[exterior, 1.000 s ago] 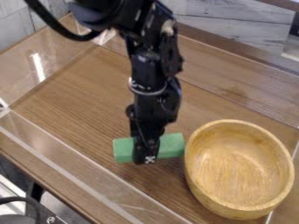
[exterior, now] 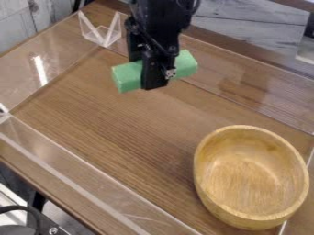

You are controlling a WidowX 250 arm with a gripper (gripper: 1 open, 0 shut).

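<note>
My black gripper (exterior: 154, 75) is at the upper middle of the camera view, shut on a green block (exterior: 130, 79), which it holds above the wooden table (exterior: 110, 147). The block shows on both sides of the dark fingers. At the lower right sits a yellow bowl (exterior: 249, 179), empty, below and to the right of the gripper.
A clear plastic object (exterior: 101, 29) stands at the back left. A dark cable (exterior: 25, 213) lies at the lower left edge. The middle and left of the table are clear.
My gripper with the green block has moved from the lower middle, beside the bowl, up and back across the view, away from the bowl.
</note>
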